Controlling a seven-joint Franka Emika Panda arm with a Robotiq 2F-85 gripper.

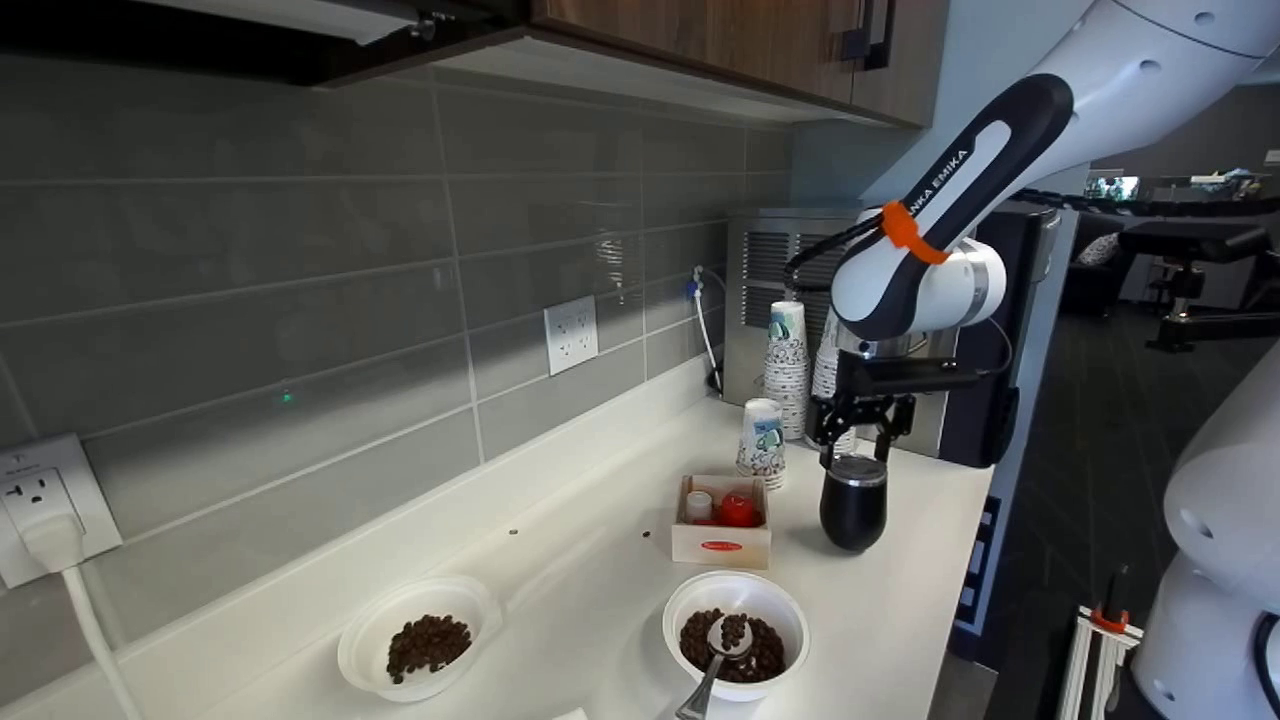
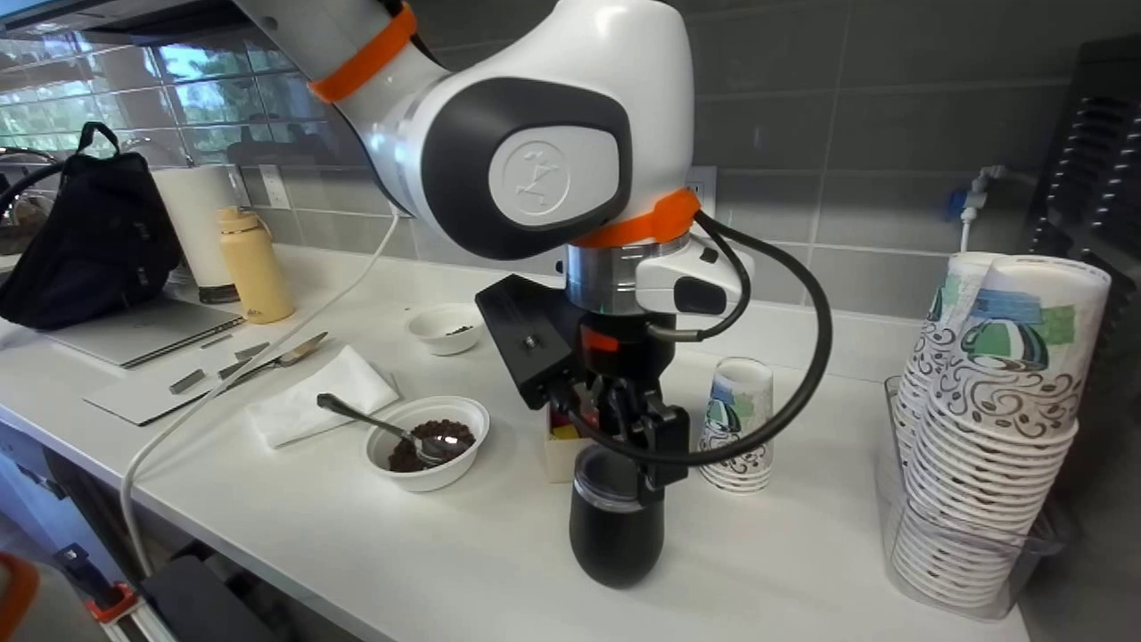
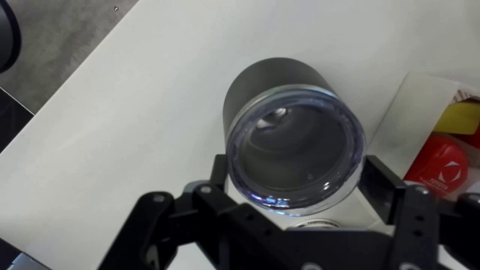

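A black tumbler (image 1: 853,509) with a clear lid stands upright on the counter. In the wrist view my gripper is open, and its two dark fingers flank the lid of the tumbler (image 3: 274,74) on the left and right. Both fingers lie close to the rim; whether either touches it, I cannot tell. From the second exterior view, the gripper is over the top of the tumbler (image 2: 617,535), hiding part of its lid.
A small wooden box (image 1: 721,548) with red items sits close to the tumbler. Paper cups (image 2: 738,423) stand behind. A white bowl (image 1: 735,594) holds dark beans and a spoon; another bowl (image 1: 420,590) of beans is farther left. The counter edge is near.
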